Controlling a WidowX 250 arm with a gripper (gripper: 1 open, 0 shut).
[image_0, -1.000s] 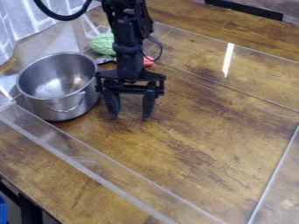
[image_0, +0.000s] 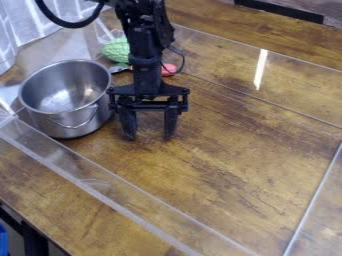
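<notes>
My gripper (image_0: 150, 120) hangs low over the wooden table, just right of a large steel bowl (image_0: 66, 97), its two dark fingers pointing down and apart, with nothing visible between them. Behind the arm lie a pale green cabbage-like item (image_0: 116, 50) and a small reddish object (image_0: 168, 69), both partly hidden by it.
The wooden table (image_0: 247, 155) is bare to the right and in front. Clear strips or panels run along its left and right sides. A pale crumpled sheet (image_0: 34, 35) lies at the back left.
The arm and gripper have shifted very slightly; the bowl and the items behind stay where they were.
</notes>
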